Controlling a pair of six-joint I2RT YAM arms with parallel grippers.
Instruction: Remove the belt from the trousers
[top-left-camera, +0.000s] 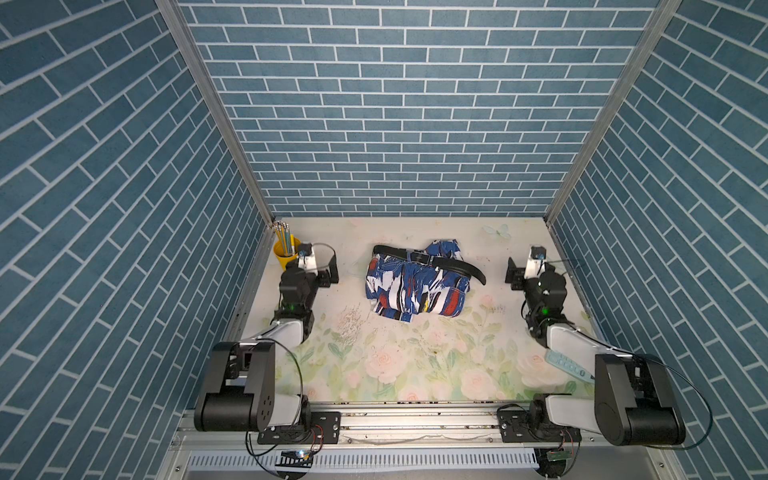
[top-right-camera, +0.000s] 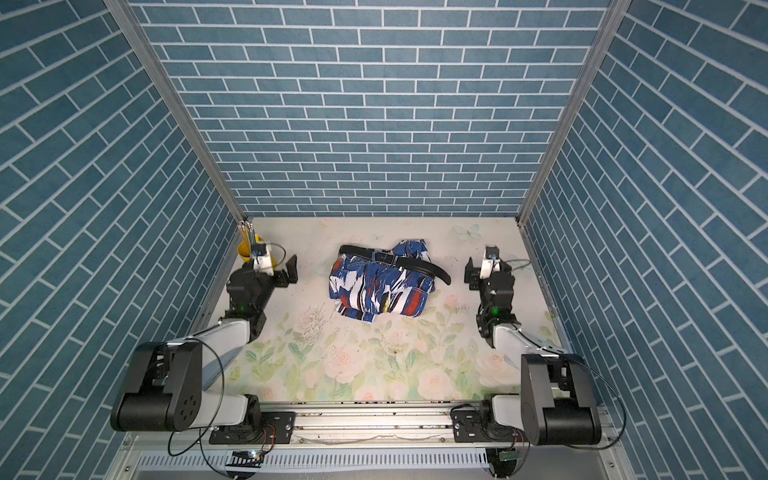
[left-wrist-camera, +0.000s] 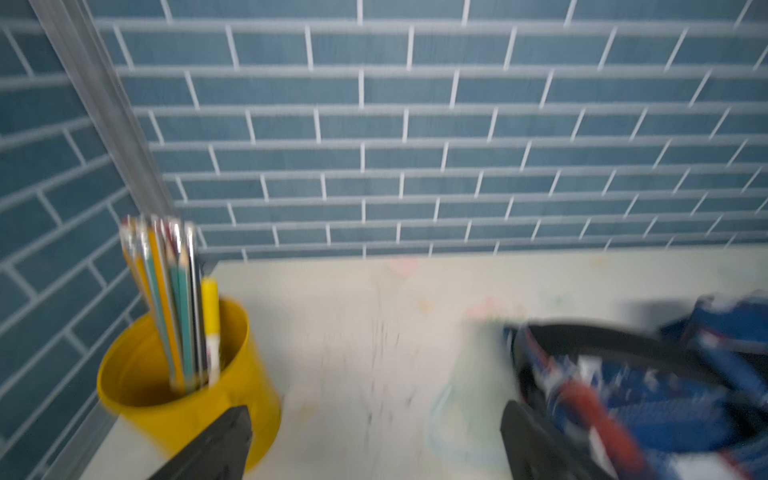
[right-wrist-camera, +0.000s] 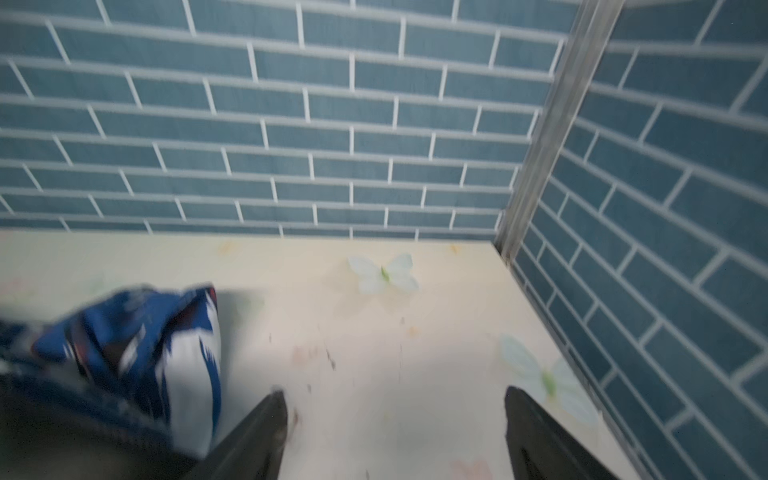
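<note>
Blue trousers (top-left-camera: 412, 288) with white and red pattern lie bunched at the middle of the table, a black belt (top-left-camera: 460, 266) running along their upper edge, its end sticking out to the right. My left gripper (top-left-camera: 324, 272) stands open and empty to the left of the trousers; my right gripper (top-left-camera: 524, 274) stands open and empty to their right. The trousers (left-wrist-camera: 648, 400) also show blurred at the right of the left wrist view, and at the left of the right wrist view.
A yellow cup (left-wrist-camera: 176, 408) of pencils stands at the back left corner. The patterned table (top-left-camera: 384, 368) is otherwise mostly clear, bounded by tiled walls at the back and sides.
</note>
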